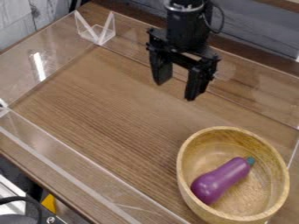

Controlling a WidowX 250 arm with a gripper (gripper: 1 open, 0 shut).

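My black gripper (180, 71) hangs over the back centre-right of the wooden table, its fingers open and apart with nothing visible between them. Toward the front right, a yellow bowl (191, 164) holds a purple eggplant (219, 180), lying diagonally inside it. The gripper is behind and above the bowl, well apart from it.
A clear plastic object (97, 31) stands at the back left, near the table's edge. The middle and left of the wooden table (100, 114) are bare. Black cables show at the front left corner.
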